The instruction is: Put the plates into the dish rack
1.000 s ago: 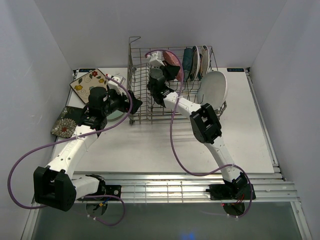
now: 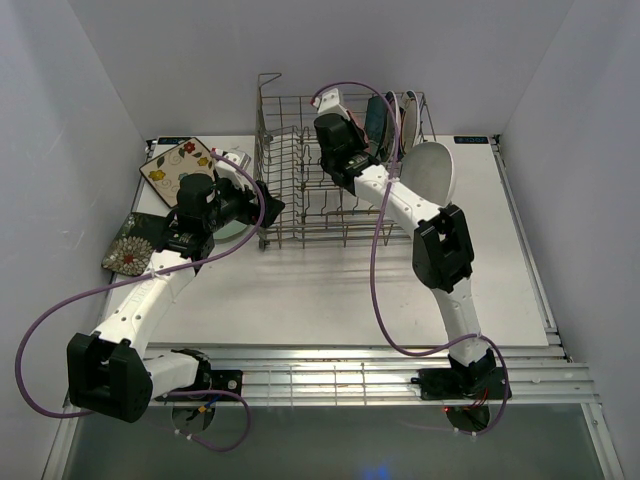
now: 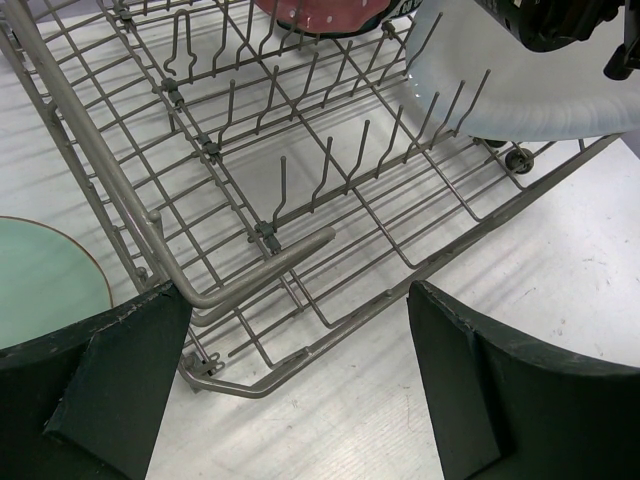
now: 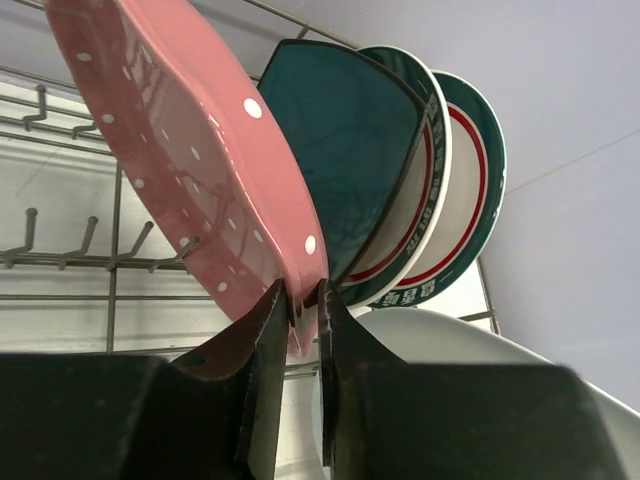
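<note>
My right gripper is shut on the rim of a pink polka-dot plate [image 4: 190, 140], which stands tilted in the rack [image 2: 270, 79] beside a teal plate [image 4: 340, 110] and green-banded plates [image 4: 465, 180]. A large white plate [image 2: 428, 175] stands at the rack's right. My left gripper is open over the rack's front left corner, nothing between its fingers. In the top view the right gripper largely hides the pink plate.
At left lie a flowered square plate [image 2: 170, 160], a dark patterned plate [image 2: 130, 250] and a pale green plate [image 3: 50, 280]. The rack's left side is empty; the counter in front is clear.
My right gripper has moved back and to the right along with the pink plate, toward the teal plate. The left arm has not moved.
</note>
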